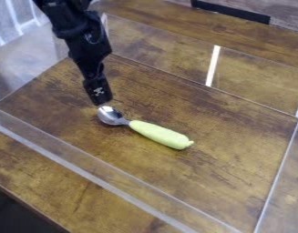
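Note:
A black gripper (97,93) on the arm hangs over the wooden surface at the upper left, its fingers pointing down just above and behind the bowl end of a metal spoon (109,116). It is open, though small and dark in this view, and holds nothing visible. Extending from the spoon toward the lower right is a pale yellow-green object (161,135), apparently its handle or something lying over it.
Transparent panels or edges border the wooden work area (224,164) on several sides. Bare wood surrounds the spoon, with most free room to the right. A dark strip lies at the top right.

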